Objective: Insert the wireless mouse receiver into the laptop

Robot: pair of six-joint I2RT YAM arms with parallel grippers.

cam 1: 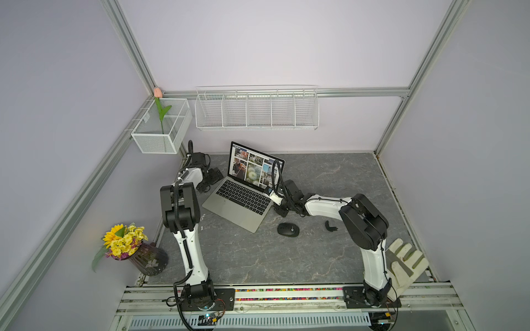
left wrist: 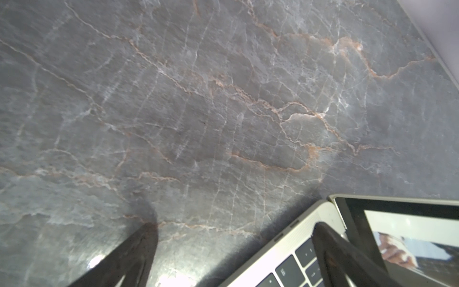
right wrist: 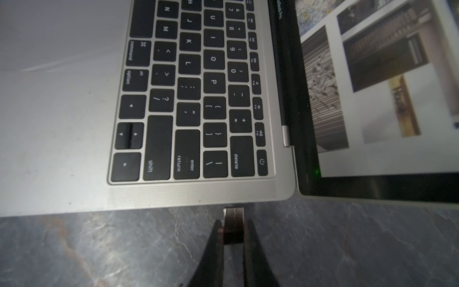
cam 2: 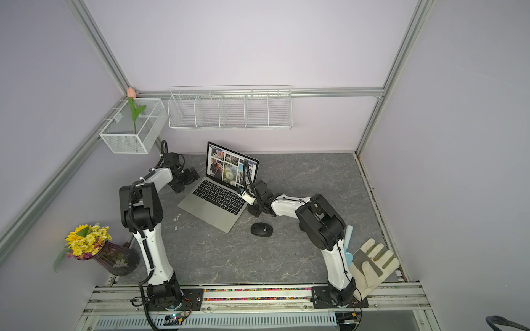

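Note:
The open silver laptop stands mid-table with photos on its screen. In the right wrist view my right gripper is shut on the small USB receiver, whose metal plug points at the laptop's side edge beside the delete key, with a narrow strip of table visible between them. My left gripper is open at the laptop's left rear corner, nothing between its fingers. A black mouse lies on the table just right of the laptop's front corner.
A vase of flowers stands at left front, a glove lies at right front, and wire baskets hang on the back wall. A small black piece lies right of the mouse. The right rear table is clear.

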